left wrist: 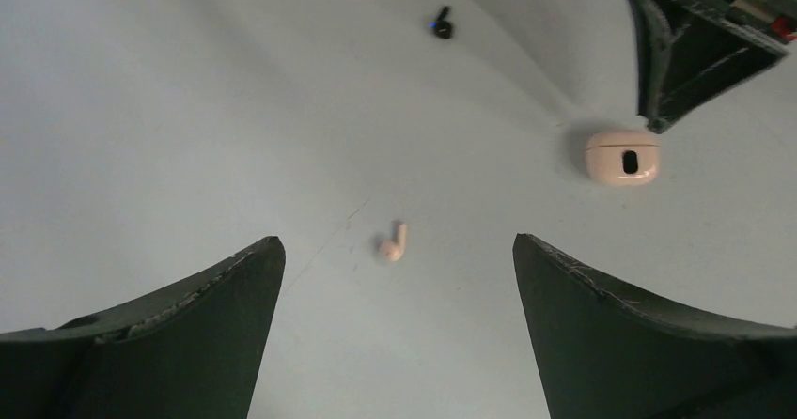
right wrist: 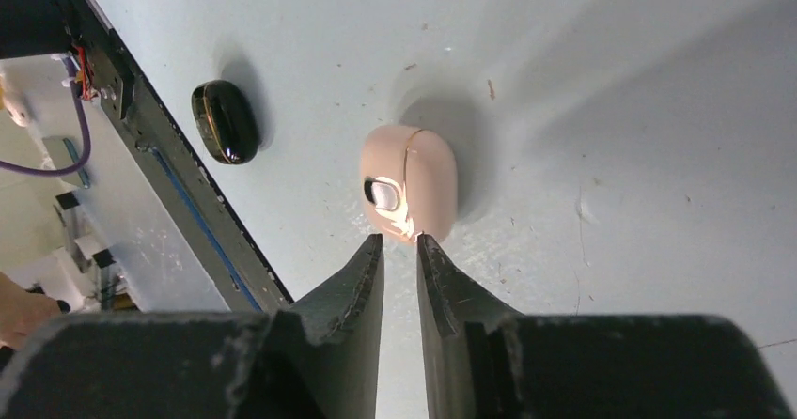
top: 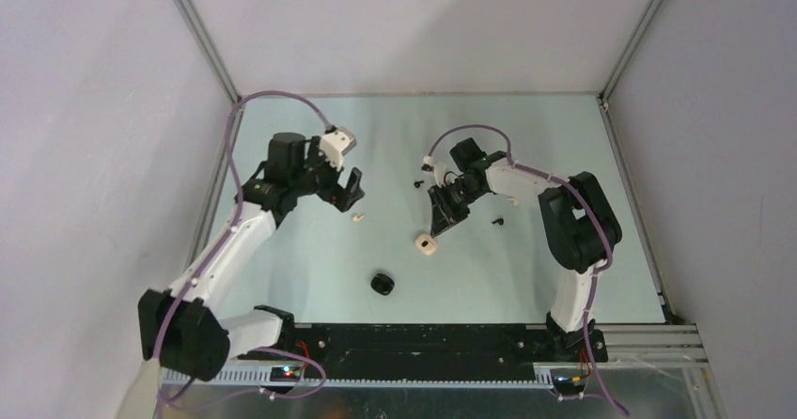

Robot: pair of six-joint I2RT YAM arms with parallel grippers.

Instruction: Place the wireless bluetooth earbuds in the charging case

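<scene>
The pink charging case (top: 426,244) is closed and lies on the table at centre. Just beside it, my right gripper has its fingers parted by a narrow gap, with nothing visible between them. The case (right wrist: 411,182) sits just past those fingertips, showing its lid seam and a small dark window. My left gripper is wide open and empty above the table. Between its fingers in the image, a pink earbud (left wrist: 393,243) lies below on the surface. Another pink earbud (top: 513,200) rests right of the right gripper, partly hard to see.
A black case (top: 382,284) stands near the front edge. Black earbuds lie apart, one (top: 419,184) behind the right gripper and one (top: 498,221) to its right. The table's front left and front right are clear.
</scene>
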